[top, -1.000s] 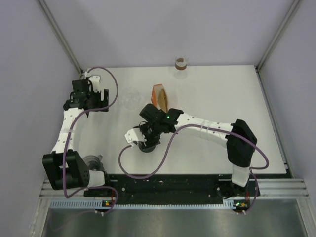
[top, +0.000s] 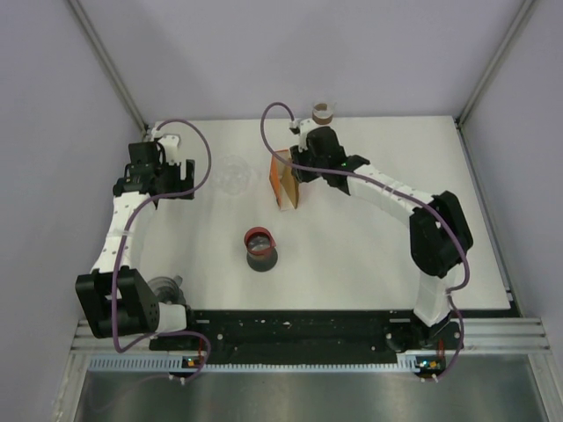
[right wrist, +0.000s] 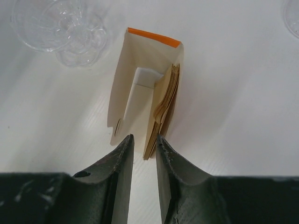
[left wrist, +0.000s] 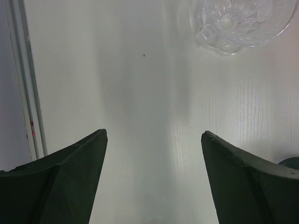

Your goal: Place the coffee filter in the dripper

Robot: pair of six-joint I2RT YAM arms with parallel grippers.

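Note:
An open-topped filter box (top: 277,180) with an orange edge holds a stack of brown paper filters (right wrist: 166,93). My right gripper (top: 302,163) is over the box; in its wrist view the fingertips (right wrist: 160,142) are part open, close together at the stack's near end. A clear glass dripper (top: 232,174) stands left of the box, also at the top of the left wrist view. My left gripper is open over bare table at the left, nothing between its fingers.
A dark cup with red rim (top: 261,249) sits front centre, a kettle (top: 164,290) at the front left. A glass with a brown band (top: 322,114) stands at the back. The table's right side is clear.
My right arm has moved from the dark cup at front centre back to above the filter box. The left arm looks unchanged.

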